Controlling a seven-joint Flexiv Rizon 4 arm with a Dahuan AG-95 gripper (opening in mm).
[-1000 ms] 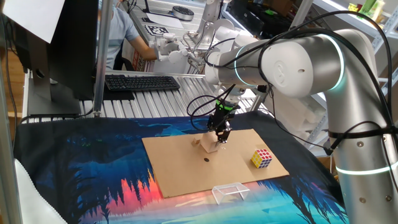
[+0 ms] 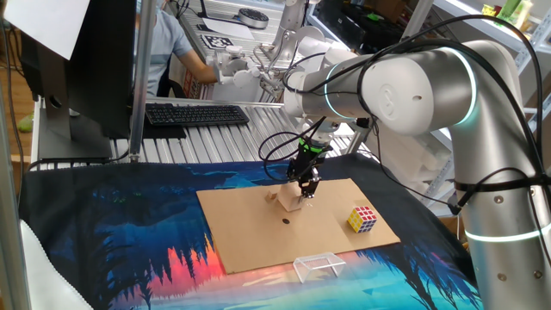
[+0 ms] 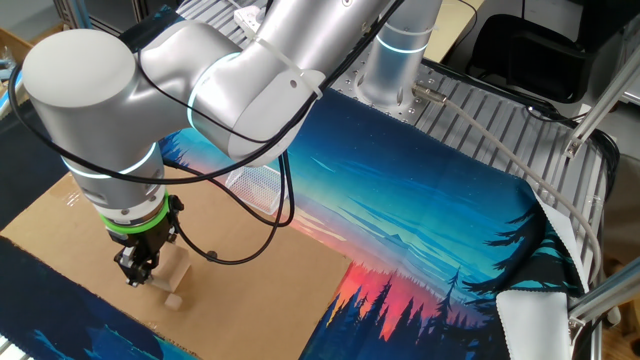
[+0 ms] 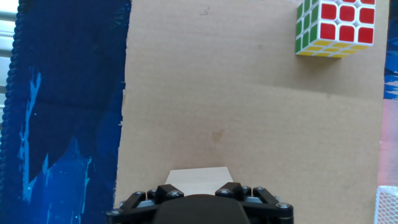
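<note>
A pale wooden block [image 2: 290,199] sits on the brown cardboard sheet [image 2: 245,237], with my gripper [image 2: 305,191] down close against it. From the second exterior side, the block [image 3: 174,268] shows just beside the dark gripper [image 3: 143,277]. In the wrist view, the pale top of the block [image 4: 199,180] lies at the bottom edge, between and partly behind the black fingers. Whether they press on its sides is hidden. A smaller wooden piece [image 3: 173,300] lies next to the block. A Rubik's cube [image 4: 339,26] stands on the cardboard, apart from the gripper.
A clear plastic stand [image 2: 318,266] sits at the cardboard's near edge. Black cables [image 3: 230,262] loop beside the wrist. Bare cardboard lies between the block and the cube. A keyboard [image 2: 196,114] and a monitor [image 2: 90,77] stand beyond the mat.
</note>
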